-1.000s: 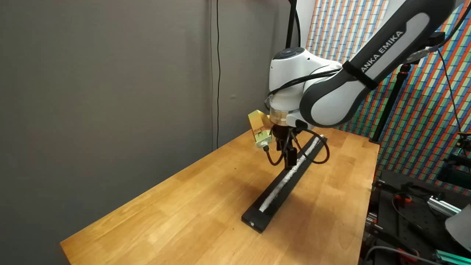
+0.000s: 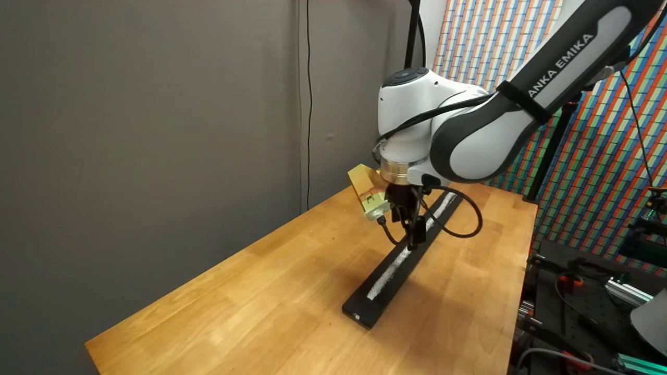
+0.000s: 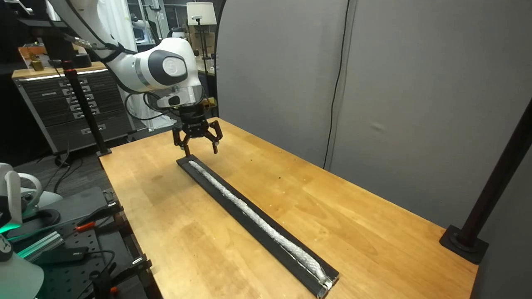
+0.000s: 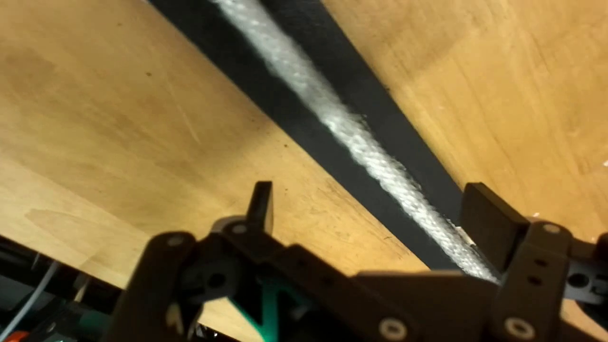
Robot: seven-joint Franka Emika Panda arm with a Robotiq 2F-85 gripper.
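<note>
A long black board (image 2: 359, 306) lies diagonally on the wooden table, with a white braided rope (image 2: 391, 275) stretched along its middle. The whole rope (image 3: 254, 215) shows in the second exterior view, nearly straight. My gripper (image 3: 201, 151) hangs over the end of the board farthest from that camera, its fingers spread apart and nothing between them. In the wrist view the gripper is open; one finger (image 4: 491, 225) overlaps the board's edge beside the rope, while the other finger (image 4: 261, 202) is over bare wood. Exact height above the table is hard to judge.
Bare table (image 2: 250, 300) surrounds the board on both sides. A grey wall panel (image 3: 424, 99) runs along one long edge. A black post (image 3: 464, 239) stands at a table corner. Equipment and cables (image 2: 581, 325) crowd beyond the opposite edge.
The gripper has turned about its vertical axis and sits slightly lower in the first exterior view. Its yellow camera mount has tilted round. The board and rope look unmoved.
</note>
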